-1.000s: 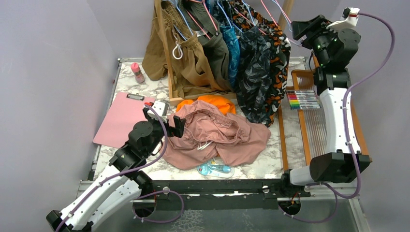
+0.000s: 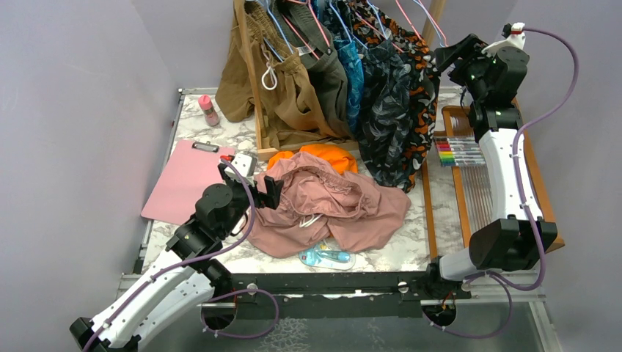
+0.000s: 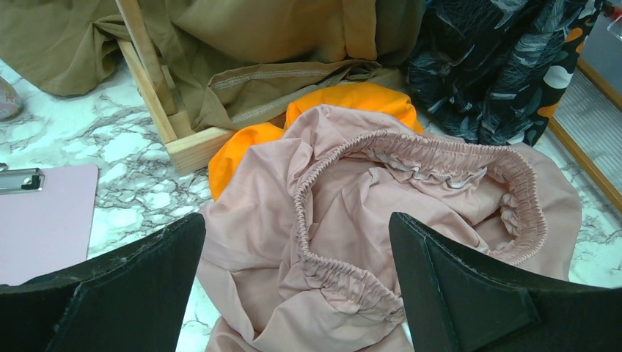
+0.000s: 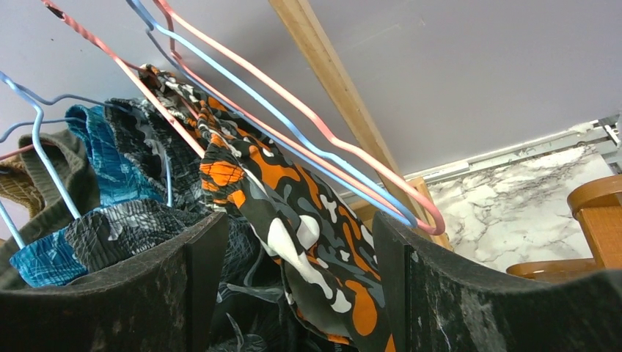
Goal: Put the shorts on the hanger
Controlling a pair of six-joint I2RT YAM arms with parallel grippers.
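Observation:
Pink shorts [image 2: 330, 213] lie heaped on the marble table, elastic waistband upward, an orange garment [image 2: 326, 155] behind them. My left gripper [image 2: 273, 192] is open above the shorts' left part; in the left wrist view its fingers frame the waistband. My right gripper [image 2: 449, 57] is open at the right end of the rail, facing empty pink and blue hangers [image 4: 337, 158]. Behind these, camouflage shorts [image 4: 293, 235] hang among other garments.
Crowded wooden rack [image 2: 258, 117] at the back. A pink clipboard [image 2: 176, 187] and pink bottle [image 2: 207, 111] sit left; wooden trays [image 2: 540, 198] with markers [image 2: 460, 150] right; a blue package [image 2: 325, 257] at the front.
My right gripper and arm have shifted left toward the hangers over the last second. The left arm and the pink shorts are essentially unchanged.

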